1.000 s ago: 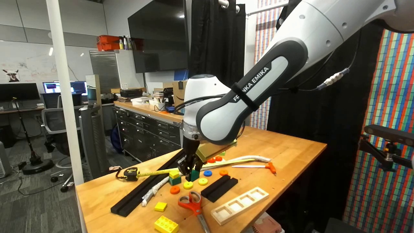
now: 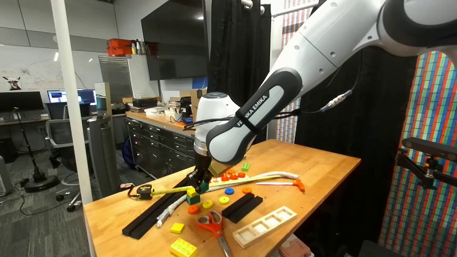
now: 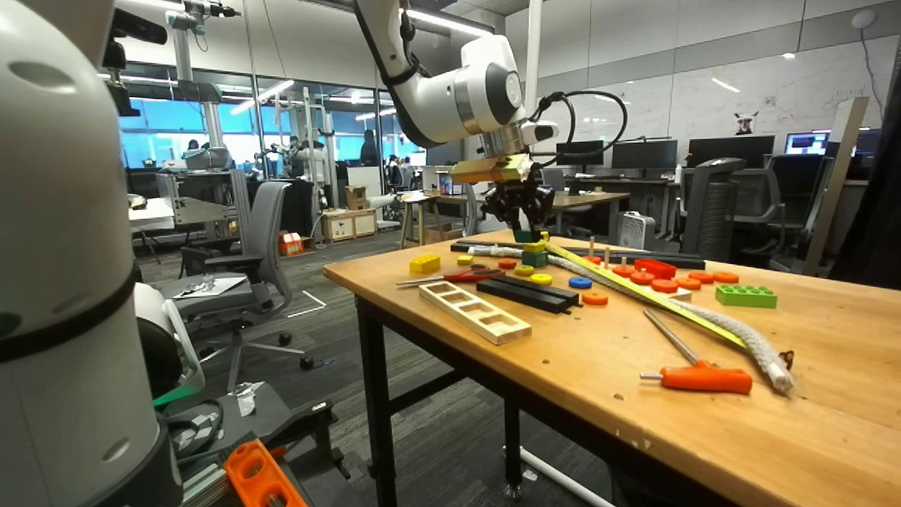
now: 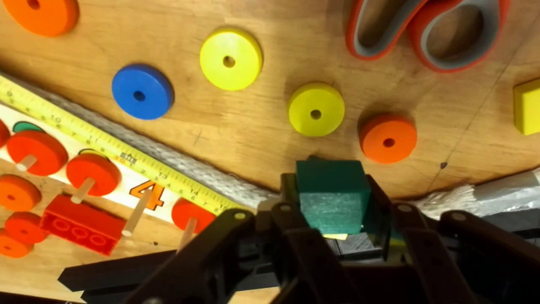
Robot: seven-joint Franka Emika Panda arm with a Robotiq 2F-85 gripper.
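Observation:
My gripper is shut on a dark green block (image 4: 332,195), its fingers at either side. In the second exterior view the held block (image 3: 525,236) hangs just above a small stack: a yellow block (image 3: 533,246) on a second green block (image 3: 531,259). The first exterior view has the held block (image 2: 204,186) just right of the yellow block (image 2: 191,192) and lower green block (image 2: 193,199). Whether it touches the yellow block cannot be told. In the wrist view the held block and fingers mostly hide the stack; only a yellow sliver (image 4: 335,236) shows.
A tape measure (image 2: 145,192), its yellow strip, and a white rope (image 2: 171,208) run close by the stack. Several discs, such as a blue one (image 4: 142,91), scissors (image 2: 210,222), black rails (image 2: 242,207) and a wooden tray (image 2: 264,227) lie around. The table's far right is clear.
In the first exterior view, my gripper has moved left and slightly up with the green block, closer to the stack. The stack looks unmoved.

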